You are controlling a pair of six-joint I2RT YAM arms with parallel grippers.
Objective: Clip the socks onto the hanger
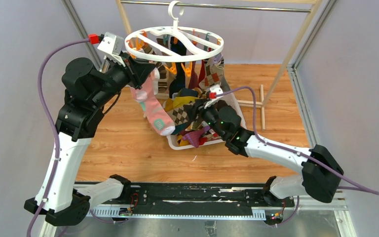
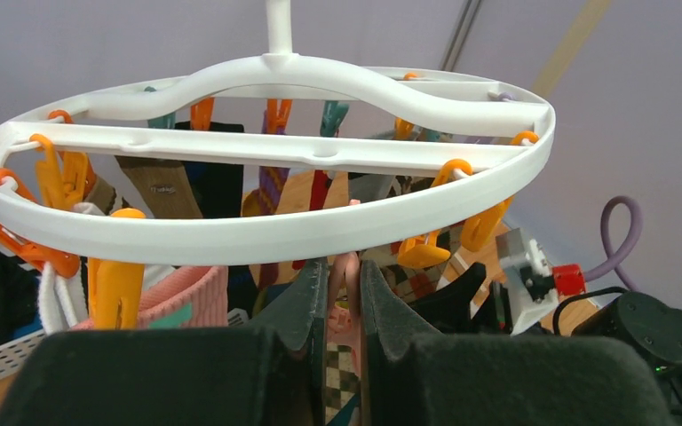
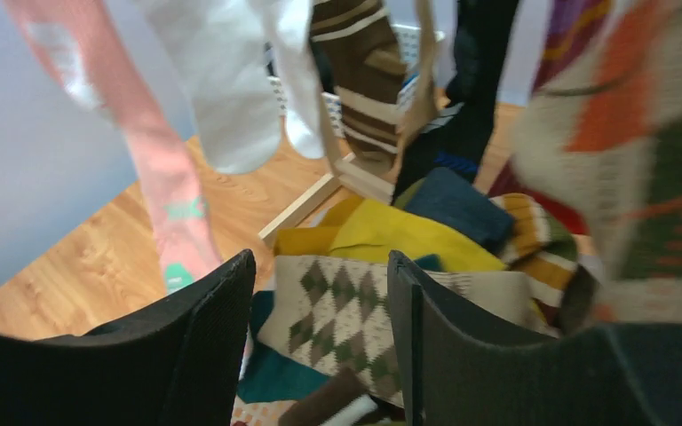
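The white round hanger (image 1: 174, 58) carries orange and teal clips, with socks hanging below. My left gripper, at the hanger's front left, is shut on a pink clip of the hanger, and a pink sock (image 1: 155, 111) dangles below it with white and green patches. My right gripper is part open above the heap of socks, its fingertips apart with a checked sock (image 3: 337, 311) behind them; I cannot tell that it holds anything. The pink sock hangs to its left in the right wrist view.
A white basket (image 1: 177, 145) of mixed socks stands under the hanger. The wooden rack (image 1: 292, 47) rises behind and right, walls on both sides. Bare wooden floor (image 1: 113, 153) shows around the basket.
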